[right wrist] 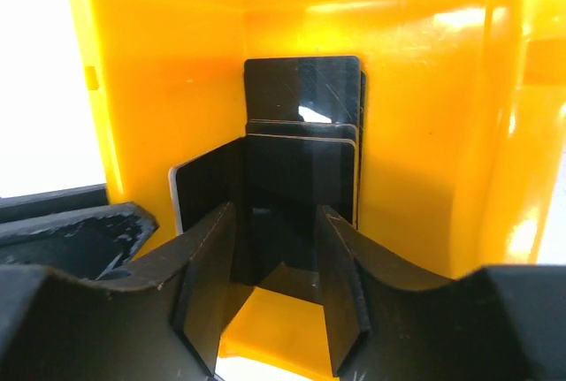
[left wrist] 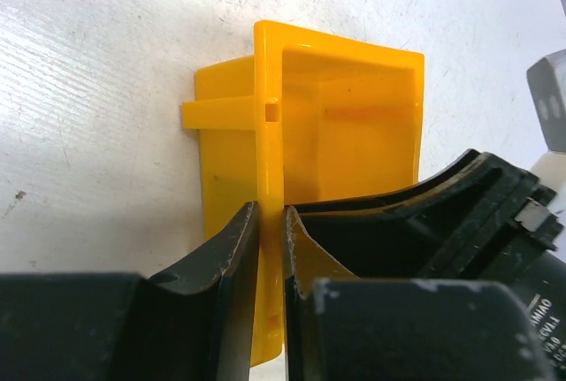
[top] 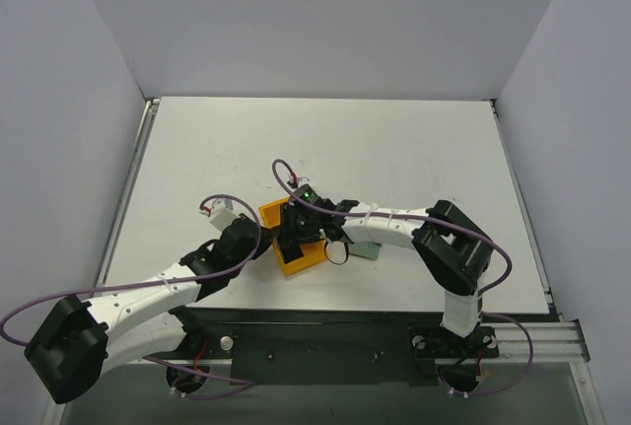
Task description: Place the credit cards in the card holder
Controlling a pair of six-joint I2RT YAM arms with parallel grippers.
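Observation:
In the right wrist view several black cards [right wrist: 302,89] lie stacked in a yellow box. One black card [right wrist: 210,178] leans upright near its left wall, beside a finger of my right gripper. That gripper is open and reaches into the box, with a gap between its fingertips. My left gripper is shut on a wall of the yellow box [left wrist: 363,98]. From the top view, both grippers meet at the box [top: 301,262], and the right one hides much of its inside. I cannot tell which thing is the card holder.
A grey-green flat thing [top: 366,250] lies right of the box, partly under the right arm. Beyond both arms the white table [top: 325,129] is clear. The grippers are very close together at the box.

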